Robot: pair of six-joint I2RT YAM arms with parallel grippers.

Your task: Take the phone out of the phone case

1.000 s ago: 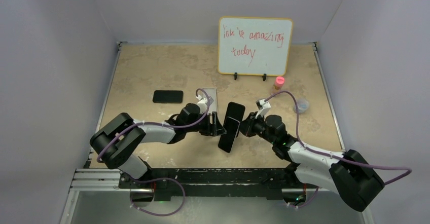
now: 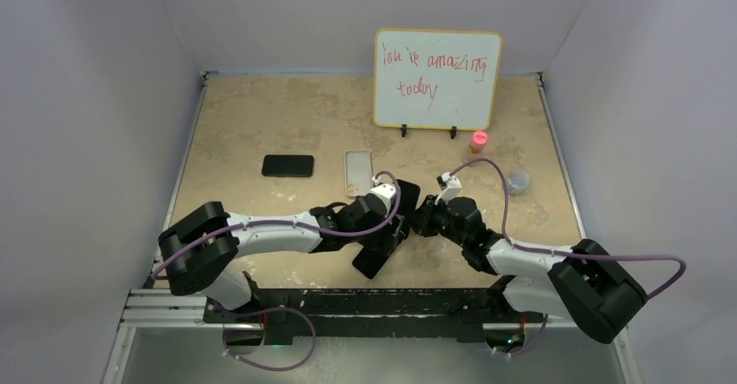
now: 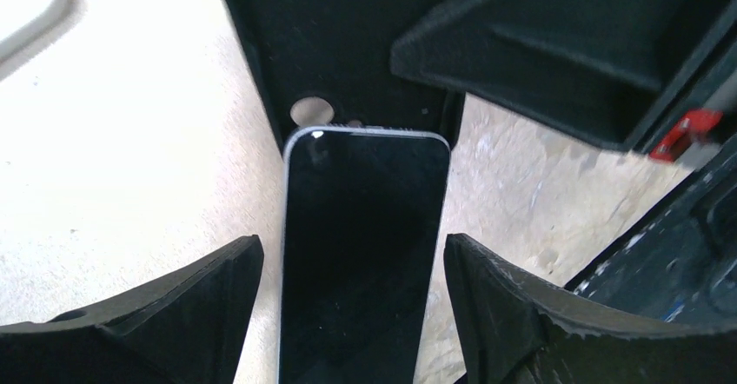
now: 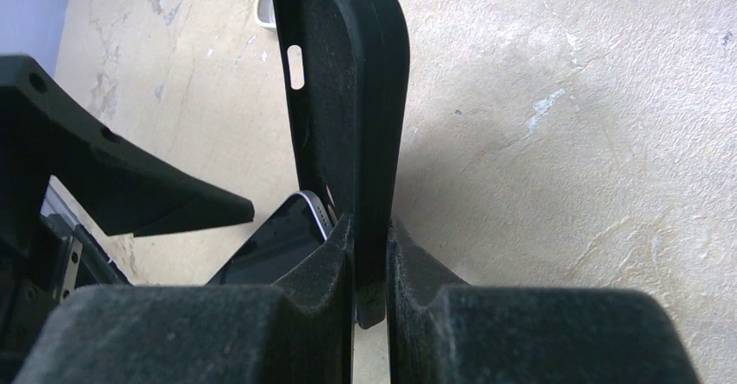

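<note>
The black phone (image 2: 372, 261) lies slanted near the front of the table, mostly clear of the black phone case (image 2: 408, 193). Its top end meets the case's lower end; from the left wrist view I cannot tell whether it still sits inside. My left gripper is open, one finger on each side of the phone (image 3: 361, 219), with gaps at both edges. Pinched by its side wall, the case (image 4: 380, 80) is in my right gripper, shut on it. Part of the phone is hidden under the left gripper in the top view.
A clear case (image 2: 357, 172) lies behind the left arm, and another dark phone (image 2: 288, 166) farther left. At the back stand a whiteboard (image 2: 437, 80), a pink-capped bottle (image 2: 478, 143) and a small clear cup (image 2: 517, 181). The left back of the table is free.
The phone has slid and swung toward the front left, farther out of the case. My left gripper has come right and over the phone. The right arm has barely shifted, still on the case.
</note>
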